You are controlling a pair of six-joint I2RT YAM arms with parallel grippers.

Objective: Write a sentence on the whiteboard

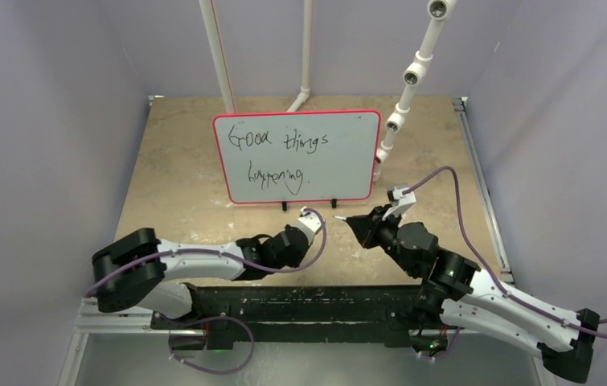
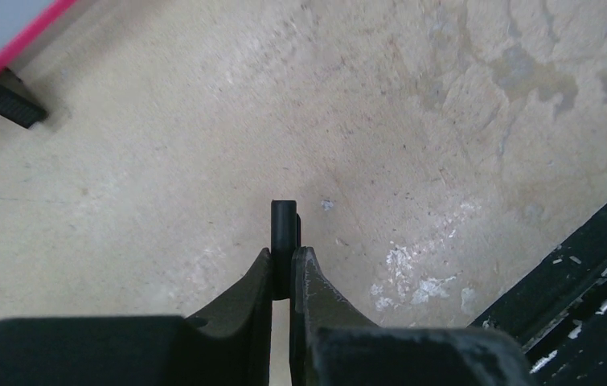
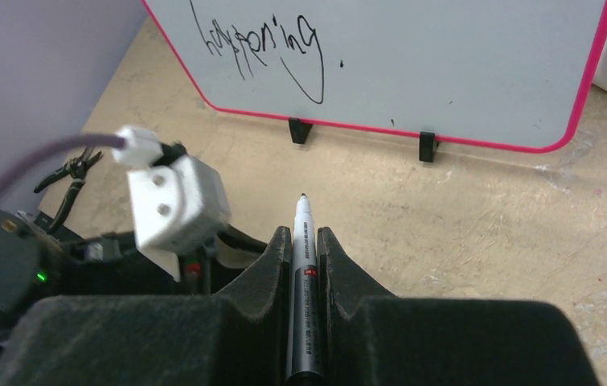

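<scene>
The whiteboard (image 1: 299, 157) has a red rim and bears the black handwriting "Good things" with "happening." below it; the letters of the last word are partly cramped. In the right wrist view, my right gripper is shut on a marker (image 3: 305, 277), its bare dark tip pointing up towards the board's lower edge and apart from it. A short black piece that looks like a marker cap (image 2: 284, 229) sticks out of my left gripper, which is shut on it. From above, the left gripper's fingers are hidden beneath its wrist.
Black feet (image 3: 428, 147) stick out below the whiteboard. White pipes (image 1: 394, 121) rise behind and to the right of it. The bare tabletop (image 1: 179, 161) is free on both sides. In the right wrist view, the left arm's white camera mount (image 3: 175, 205) stands close by on the left.
</scene>
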